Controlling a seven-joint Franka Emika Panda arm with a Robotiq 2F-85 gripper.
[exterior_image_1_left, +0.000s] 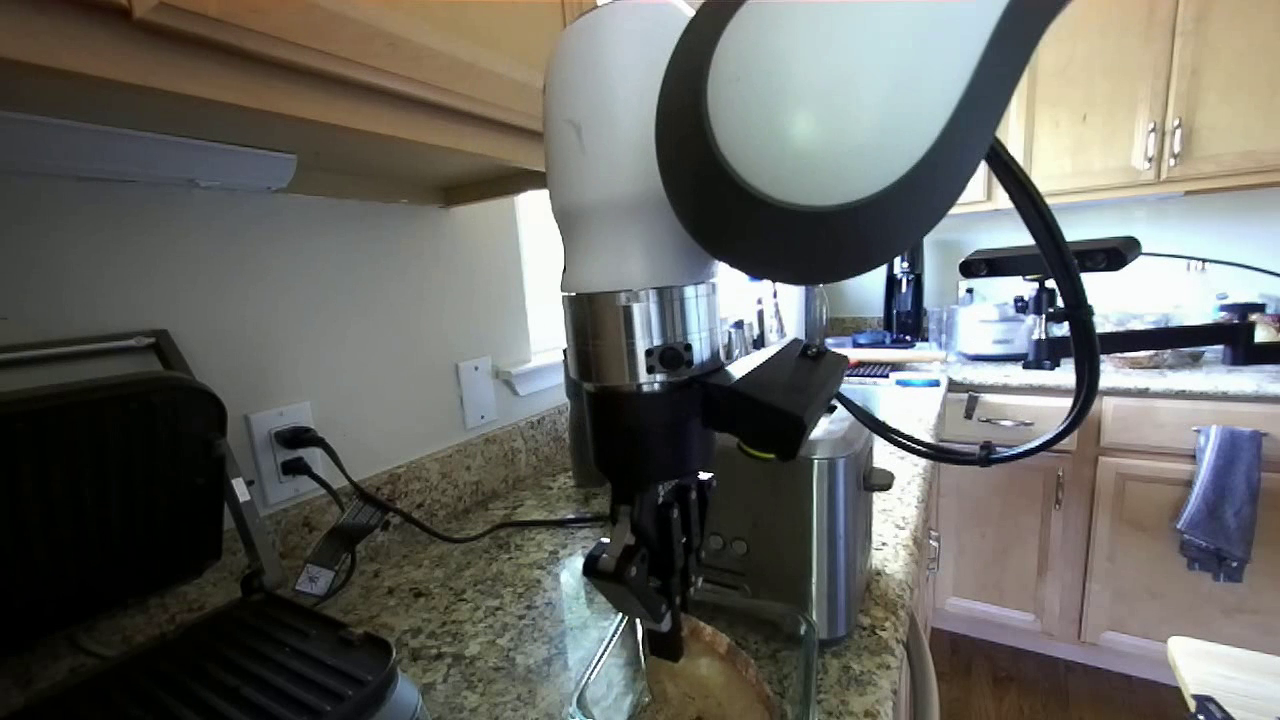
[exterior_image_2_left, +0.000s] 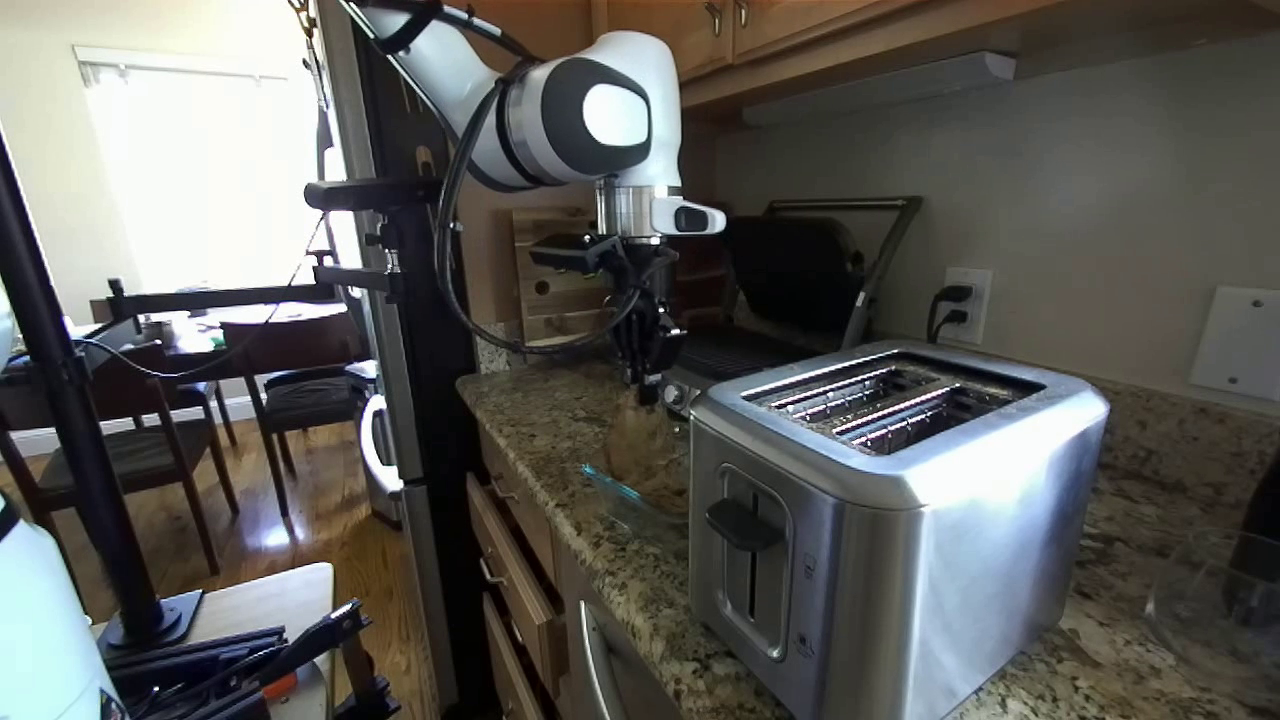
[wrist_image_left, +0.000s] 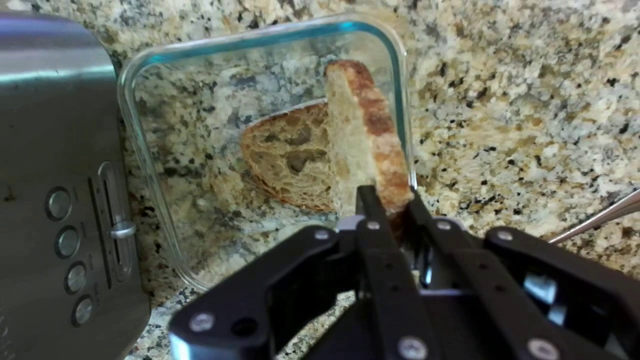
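My gripper is shut on a slice of bread (wrist_image_left: 354, 129), pinching it at one end so that it stands on edge. Below it, a second bread slice (wrist_image_left: 288, 157) lies flat in a clear glass container (wrist_image_left: 141, 153), partly covered by the held one. In exterior view 1 the gripper (exterior_image_1_left: 666, 636) points down over the container, and the held slice (exterior_image_1_left: 708, 678) runs off the bottom of the picture. From exterior view 2, the gripper (exterior_image_2_left: 648, 390) hangs beyond the toaster with the slice (exterior_image_2_left: 638, 442) beneath it.
A steel toaster (exterior_image_2_left: 828, 528) stands close beside the container, its slots facing up. On the other side an open grill (exterior_image_1_left: 228, 672) sits on the counter. Near the container lies a metal utensil handle (wrist_image_left: 600, 216). Cabinets (exterior_image_1_left: 360, 60) overhang the wall side.
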